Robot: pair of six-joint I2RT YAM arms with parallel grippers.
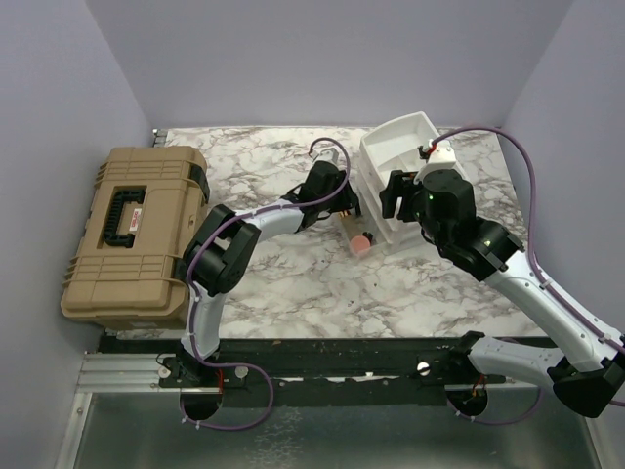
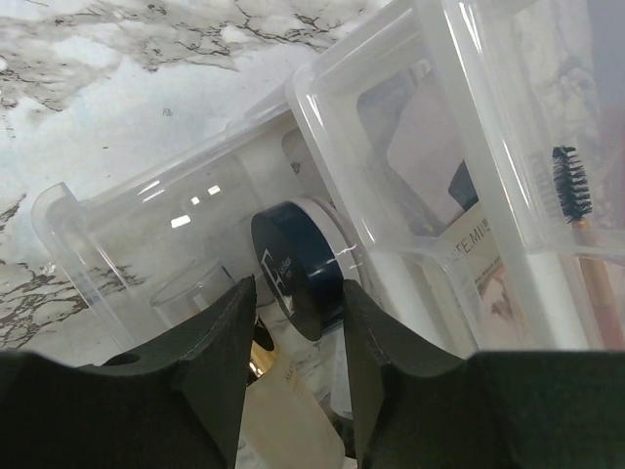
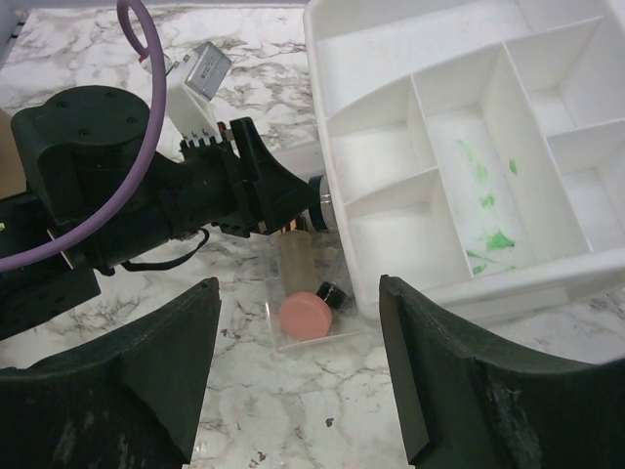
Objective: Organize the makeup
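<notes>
My left gripper is down in the clear lower drawer, fingers parted around a gap, beside a round black compact and a gold-capped bottle. Whether it touches the compact is unclear. In the right wrist view a pink round item, the bottle and a small dark tube lie in that drawer. My right gripper hangs open over the white compartment organizer, nothing between its fingers.
Other clear bins hold a mascara wand and cards. A large tan case fills the table's left. The marble table is clear at the front.
</notes>
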